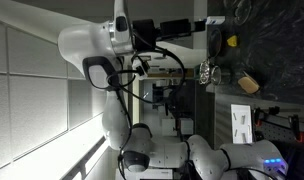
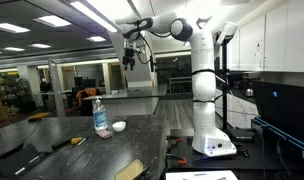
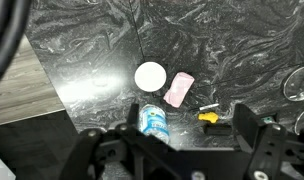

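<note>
My gripper is open and empty, its dark fingers wide apart along the lower part of the wrist view. In exterior view 2 the gripper (image 2: 130,55) hangs high above the counter. Far below are a round white dish (image 3: 150,76), a pink item (image 3: 179,89) and a bottle with a blue label (image 3: 154,122). A small yellow object (image 3: 208,117) lies to their right. Exterior view 2 shows the bottle (image 2: 100,115) upright beside the white dish (image 2: 119,126). Nothing touches the fingers.
The dark marbled counter (image 3: 232,50) has broad bare areas. A tan block-like item (image 2: 129,168) lies toward its near edge. Clear round glass-like items (image 3: 298,83) stand at the wrist view's right. White cabinets (image 2: 282,45) line the right side in exterior view 2.
</note>
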